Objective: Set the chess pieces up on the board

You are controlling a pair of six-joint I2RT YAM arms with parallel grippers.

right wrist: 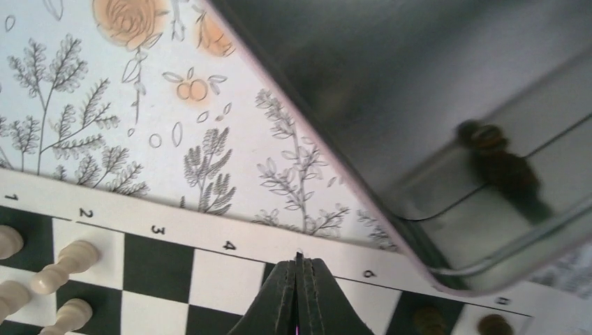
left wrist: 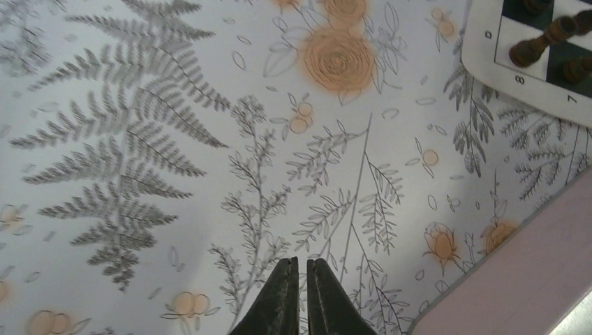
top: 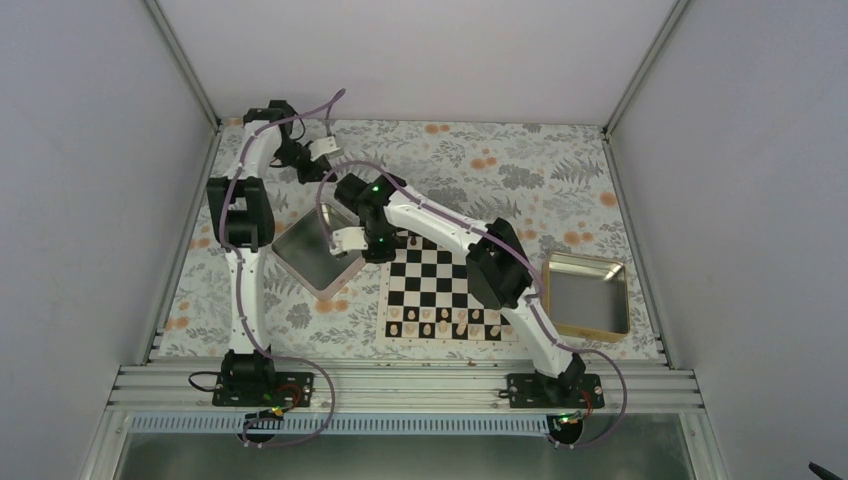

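Observation:
The chessboard (top: 428,283) lies in the middle of the table, light pieces (top: 426,330) along its near side. Brown pieces (left wrist: 541,45) occupy its far end in the left wrist view. One brown piece (right wrist: 504,167) lies in the grey tray (right wrist: 300,112) beside the board. Over the board's left edge, my right gripper is shut, and no piece can be made out between its fingers. My left gripper is slightly open and empty, above bare cloth behind the tray; the top view shows it (top: 320,176) far left.
A gold-rimmed tray (top: 627,300), empty, stands right of the board. Both arms share the area around the grey tray, fairly close together. The patterned cloth (top: 540,190) at the back right is clear.

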